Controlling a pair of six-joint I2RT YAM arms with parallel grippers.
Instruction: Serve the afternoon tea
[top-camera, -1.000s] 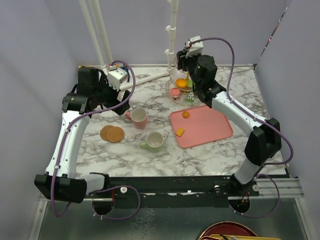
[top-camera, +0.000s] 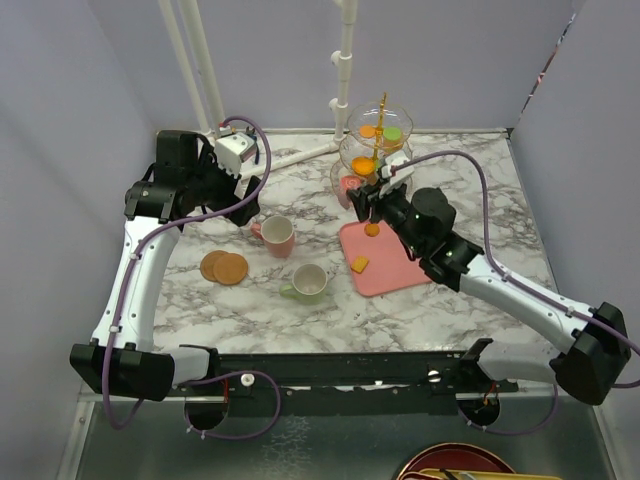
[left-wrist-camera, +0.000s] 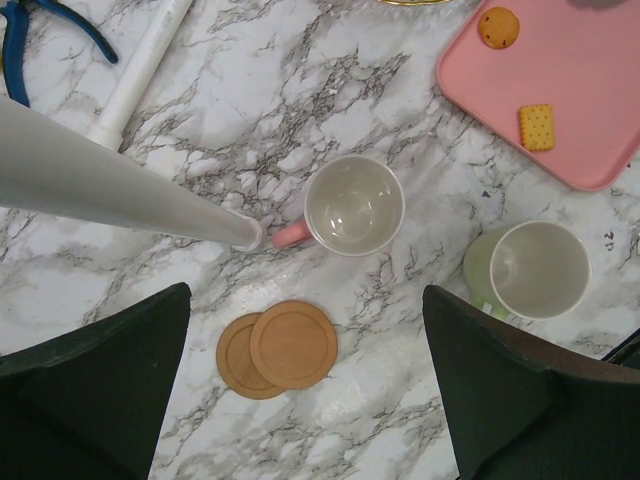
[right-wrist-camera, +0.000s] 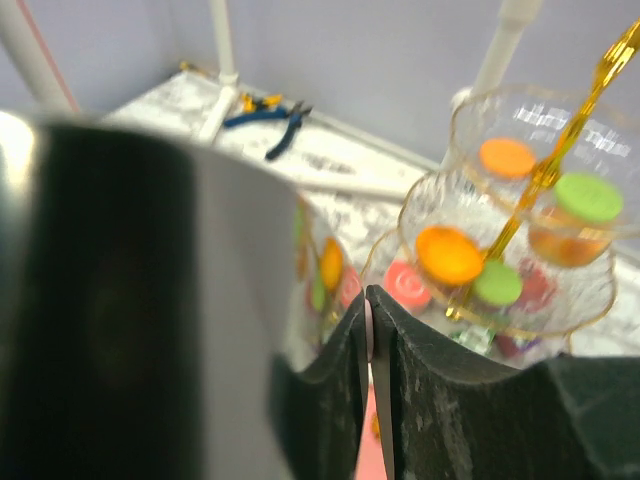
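In the top view, my right gripper (top-camera: 366, 203) is shut in front of the tiered stand (top-camera: 380, 125) of orange, green and red treats. A thin pinkish strip shows between its black fingers in the right wrist view; what it is cannot be made out. My left gripper stands open and empty above the left side of the table. Below it are a pink cup (left-wrist-camera: 354, 205) and two overlapping brown coasters (left-wrist-camera: 293, 345). A green cup (left-wrist-camera: 540, 270) stands to the right. The pink tray (top-camera: 405, 262) bears a round biscuit (left-wrist-camera: 498, 27) and a square one (left-wrist-camera: 536, 127).
White pipes (top-camera: 343, 75) rise at the back. Blue pliers (right-wrist-camera: 262, 120) lie at the back left. Bare marble (top-camera: 215, 325) spreads before the coasters. A blurred grey shape (right-wrist-camera: 235, 230) blocks much of the right wrist view.
My right gripper has come forward and down from above the stand to its front, over the tray's back edge. The left arm stays almost still.
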